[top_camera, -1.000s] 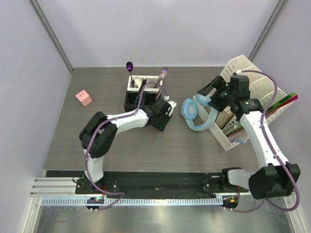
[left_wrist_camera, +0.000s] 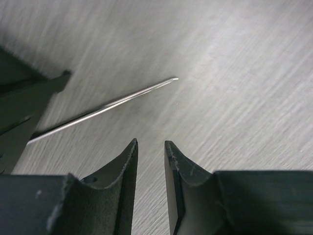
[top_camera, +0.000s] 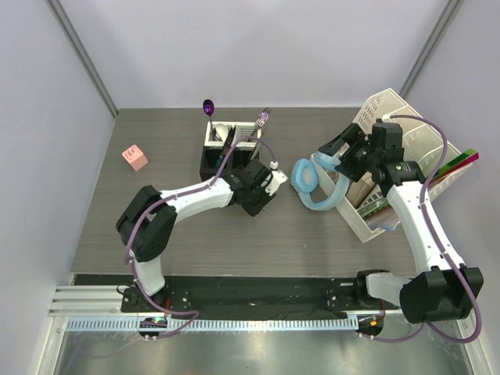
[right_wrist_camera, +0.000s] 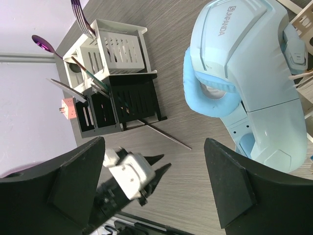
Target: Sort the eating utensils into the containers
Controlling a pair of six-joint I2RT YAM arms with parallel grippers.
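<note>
A black-and-white utensil holder (top_camera: 223, 133) holds several utensils: a purple spoon (right_wrist_camera: 40, 43), a fork (right_wrist_camera: 80, 18) and others. A thin metal utensil lies on the table beside it, seen also in the right wrist view (right_wrist_camera: 168, 137). My left gripper hangs low over the table near that utensil; its fingertips are slightly apart, with nothing between them. My right gripper (top_camera: 344, 148) is raised at the right over blue objects, open, with empty space between its fingers in its wrist view.
A large white rack (top_camera: 359, 226) with boards stands at the right. A blue rounded object (top_camera: 305, 176) lies left of it. A pink block (top_camera: 134, 156) sits at the left. The front middle of the table is clear.
My left arm and gripper have shifted slightly toward the front of the table. The right arm shows no visible change.
</note>
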